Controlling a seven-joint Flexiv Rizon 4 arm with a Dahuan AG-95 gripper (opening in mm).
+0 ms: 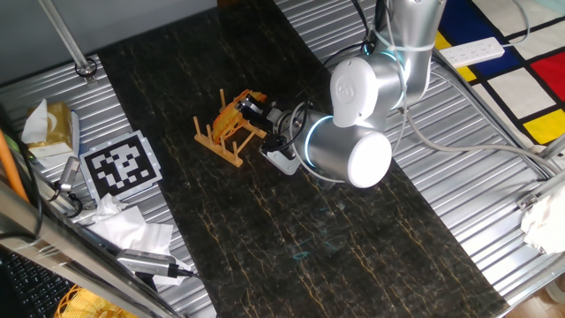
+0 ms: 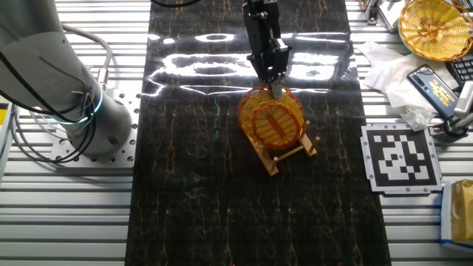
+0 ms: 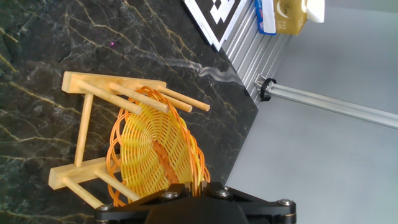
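A round yellow wicker basket (image 3: pixel 155 146) with an orange braided rim stands tilted on its edge in a wooden rack (image 3: pixel 115 84), among its pegs. In the wrist view my gripper is shut on the basket's near rim, which runs in between the fingertips. Exterior view 2 shows the basket's underside (image 2: pixel 275 124) leaning in the rack (image 2: pixel 295 151), with the gripper (image 2: pixel 276 85) at its upper edge. From the other side, the basket (image 1: pixel 231 117) is partly hidden behind the rack's pegs and the gripper (image 1: pixel 248 108).
A second wicker basket (image 2: pixel 436 29) lies off the dark table beside a phone (image 2: pixel 434 87) and tissues. A marker board (image 1: pixel 122 165) and tissue box (image 1: pixel 51 132) sit beyond the table's edge. Much of the dark tabletop (image 1: pixel 309 238) is clear.
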